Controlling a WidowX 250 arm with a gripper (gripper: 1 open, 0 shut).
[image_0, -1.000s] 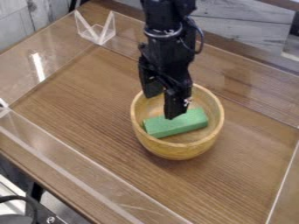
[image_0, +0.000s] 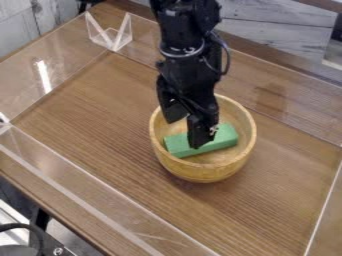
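Observation:
A yellow-tan bowl (image_0: 205, 167) sits on the wooden table, holding a green block (image_0: 186, 147). My black gripper (image_0: 187, 120) hangs over the bowl, its open fingers reaching down toward the block; whether they touch it I cannot tell. The arm rises to the top edge of the view and hides part of the bowl's back rim.
A clear plastic object (image_0: 110, 35) stands at the back left. The wooden table (image_0: 74, 120) is mostly bare around the bowl. Black cabling (image_0: 27, 240) shows at the lower left corner, and a pale panel lies along the back right.
The gripper has shifted and lowered over the bowl since about a second ago, its fingers now lower in front of the green block. The bowl stays in about the same place.

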